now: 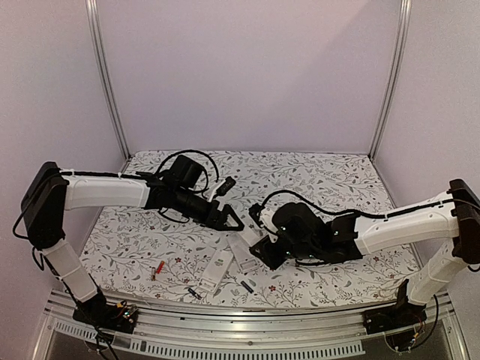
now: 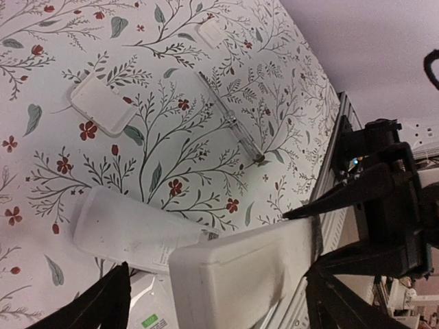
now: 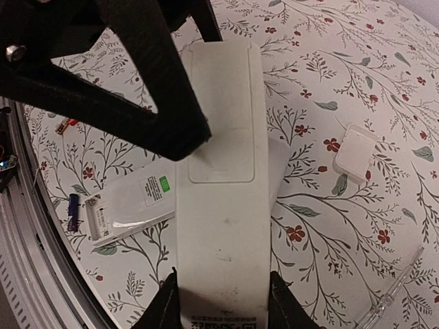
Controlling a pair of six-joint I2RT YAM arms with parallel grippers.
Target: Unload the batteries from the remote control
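Observation:
A white remote point(image 3: 223, 226), back cover showing, is held up by my right gripper, shut on one end; in the top view it is at the centre front point(image 1: 251, 236). My left gripper point(image 1: 237, 223) is at its upper end, fingers open on either side of it; in the left wrist view the remote point(image 2: 226, 274) lies between those fingers. Other white remotes point(image 1: 216, 270) lie on the patterned table below, partly hidden in the wrist views.
Loose batteries point(image 1: 247, 286) and a red one point(image 1: 160, 267) lie near the front edge. A small white cover point(image 2: 103, 103) and a clear screwdriver-like tool point(image 2: 233, 120) lie on the table. The back is clear.

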